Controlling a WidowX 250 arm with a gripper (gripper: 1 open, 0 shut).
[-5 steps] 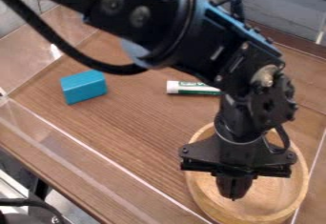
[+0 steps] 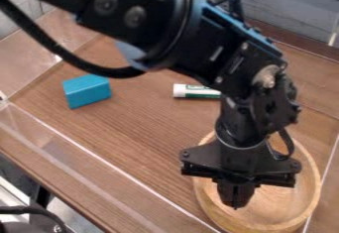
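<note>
My black gripper (image 2: 236, 192) hangs low over the inside of a round, light wooden bowl (image 2: 294, 203) at the lower right. Its fingers are shut, with nothing visible between them. The gripper's body hides part of the bowl's middle.
A teal block (image 2: 86, 91) lies on the wooden surface (image 2: 126, 138) at the left. A white and green tube (image 2: 195, 92) lies farther back, partly behind the arm. The middle-left of the surface is clear, bordered by low clear walls.
The arm and gripper have shifted very slightly to the left over the bowl. The objects on the surface stay where they were.
</note>
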